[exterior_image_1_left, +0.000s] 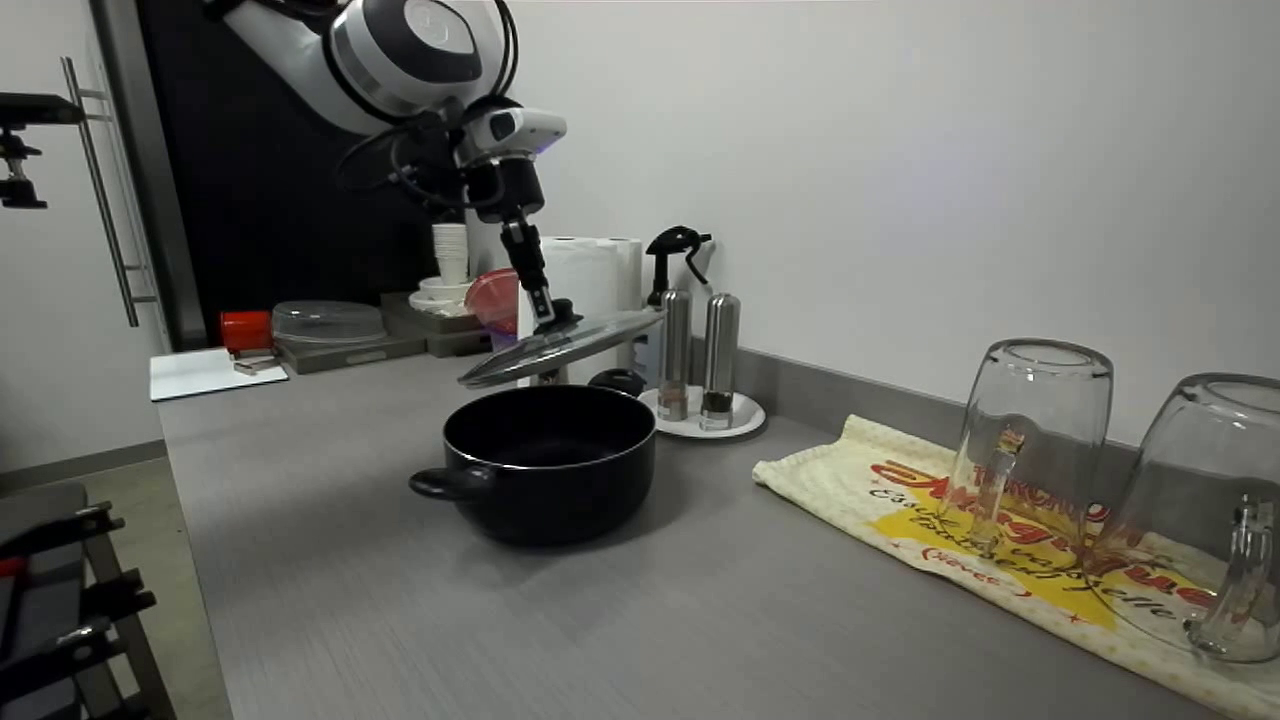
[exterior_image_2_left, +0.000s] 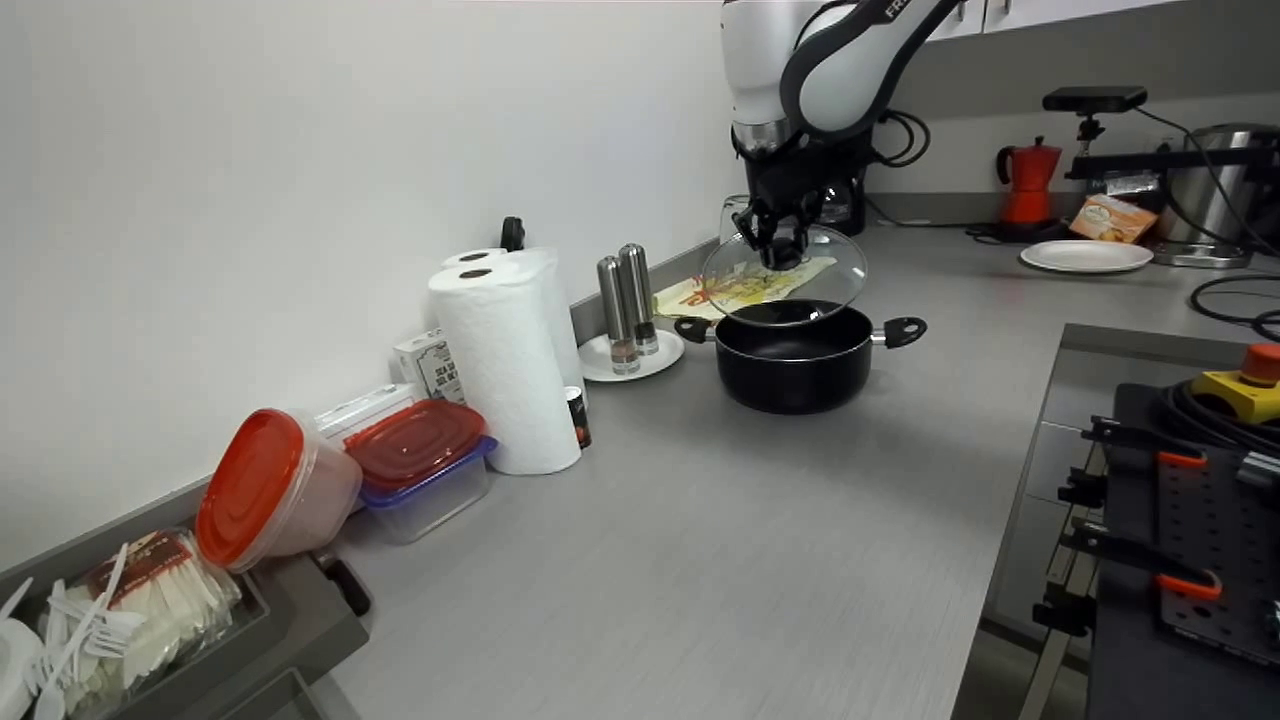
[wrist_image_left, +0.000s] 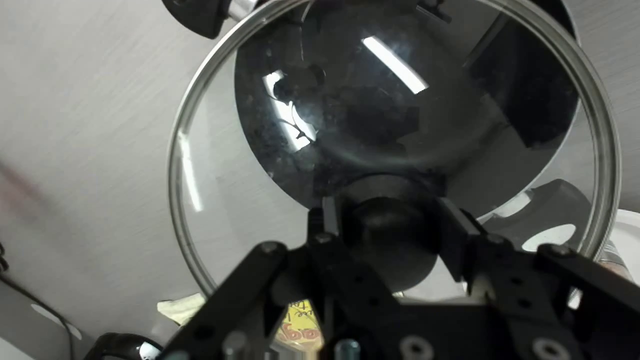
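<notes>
A black two-handled pot (exterior_image_1_left: 546, 492) stands uncovered on the grey counter. Above it, tilted and clear of its rim, hangs a glass lid (exterior_image_1_left: 561, 349) with a metal edge. My gripper (exterior_image_1_left: 546, 314) is shut on the lid's black knob (wrist_image_left: 390, 240), which shows between the fingers in the wrist view. In that view the lid (wrist_image_left: 204, 108) overlaps much of the pot's opening but sits off to one side of it. Exterior view 2 shows the lid (exterior_image_2_left: 732, 282) over the pot (exterior_image_2_left: 794, 378), toward its far side.
Two steel mills (exterior_image_1_left: 720, 360) share a white plate (exterior_image_1_left: 750, 420) close behind the pot. Paper towel rolls (exterior_image_2_left: 498, 360) stand by the wall. Glass mugs (exterior_image_1_left: 1032, 432) rest upside down on a printed cloth (exterior_image_1_left: 840, 474). Counter in front is clear.
</notes>
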